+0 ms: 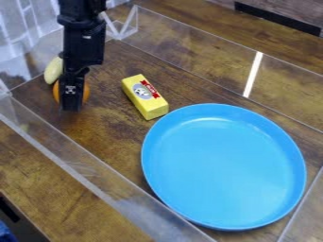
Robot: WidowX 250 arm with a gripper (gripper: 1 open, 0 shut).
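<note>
The black gripper (72,95) reaches down at the upper left, over an orange round object (56,93) that it partly hides; its fingers are open around or just above that object, and contact cannot be made out. A pale yellow elongated item (55,69) lies just behind it. A yellow box (145,97) with a red and white label lies to the right of the gripper, apart from it.
A large blue plate (222,163) fills the lower right. Clear plastic walls bound the wooden work area (108,161) on the left and front. Bare wood shows in the lower left and upper middle.
</note>
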